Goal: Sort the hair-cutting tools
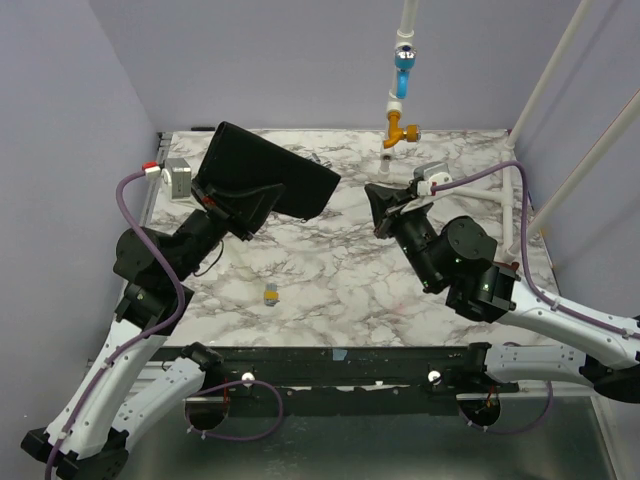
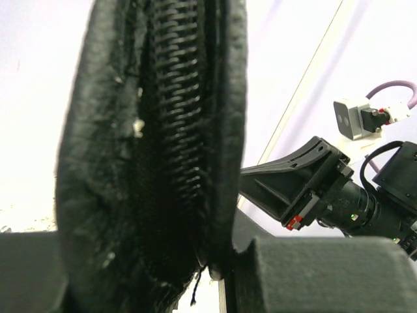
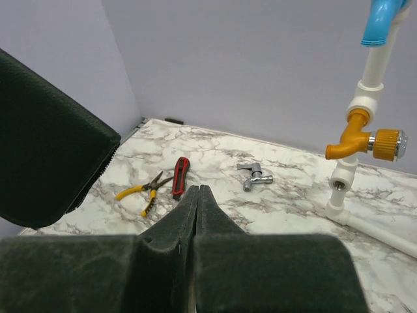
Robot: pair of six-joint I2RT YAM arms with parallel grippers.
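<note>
A flat black case (image 1: 268,172) with a zipper along its edge hangs above the table, and my left gripper (image 1: 262,212) is shut on it. In the left wrist view the case (image 2: 150,163) fills the middle, its zipper running upward between the fingers. My right gripper (image 1: 374,212) stands apart from the case, to its right. Seen in the right wrist view, the right fingers (image 3: 179,228) meet with nothing between them, and a corner of the case (image 3: 52,143) shows at left. Whether hair cutting tools are inside the case is hidden.
On the marble table (image 3: 215,147) lie yellow-handled pliers (image 3: 151,189), a red cutter (image 3: 181,177) and a metal tap (image 3: 255,176). White piping with an orange faucet (image 1: 398,130) stands at back right. A small yellow-grey item (image 1: 271,294) lies front left; the table's middle is clear.
</note>
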